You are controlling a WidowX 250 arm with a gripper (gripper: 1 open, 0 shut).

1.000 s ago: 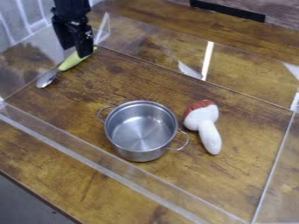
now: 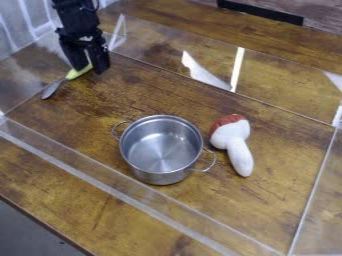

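Note:
My black gripper (image 2: 88, 58) is low at the back left, over a spoon-like utensil with a yellow-green part (image 2: 79, 72) and a silvery end (image 2: 52, 88); its fingers are dark and hard to make out, and partly hide the utensil. A steel pot (image 2: 160, 148) with two handles stands in the front middle. Right of it lies a white mushroom-shaped object (image 2: 235, 150) with a red-topped head.
Clear plastic walls (image 2: 315, 200) border the wooden table (image 2: 80, 170). White strips (image 2: 207, 75) show at the back wall. The middle and left front of the table are clear.
My gripper has shifted a little, now lower and to the right than about a second ago, covering more of the yellow-green part. The pot and mushroom-shaped object are unmoved.

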